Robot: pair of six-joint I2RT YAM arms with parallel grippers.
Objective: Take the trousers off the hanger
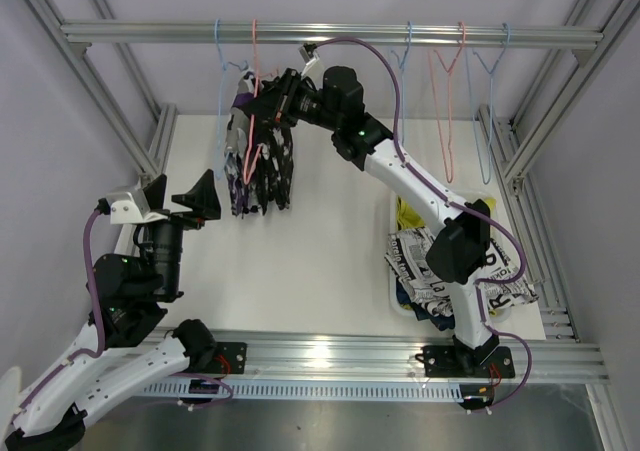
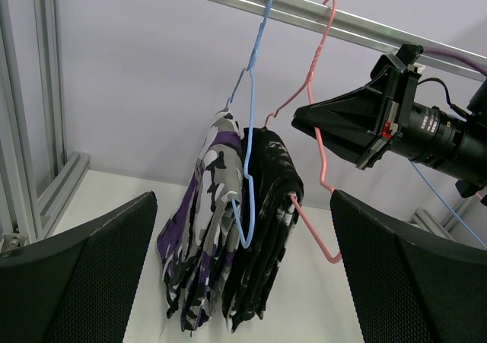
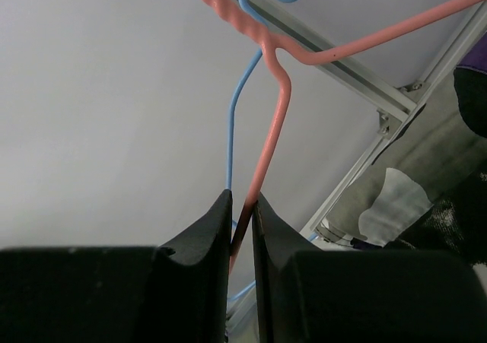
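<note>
Two pairs of trousers hang on hangers at the left of the rail: a grey, black and purple camouflage pair (image 2: 213,176) on a blue hanger (image 2: 251,176), and a dark pair (image 2: 266,168) on a pink hanger (image 2: 323,168). My right gripper (image 1: 265,101) is at the pink hanger's side wire; in the right wrist view that wire runs between its fingertips, which sit close around it, though whether they grip cannot be told. My left gripper (image 1: 182,196) stands open at lower left, below and left of the trousers, nothing between its fingers.
Empty blue and pink hangers (image 1: 450,111) hang at the right of the rail (image 1: 160,33). A bin of folded clothes (image 1: 420,261) lies below them, partly behind the right arm. The middle of the white floor (image 1: 300,271) is clear.
</note>
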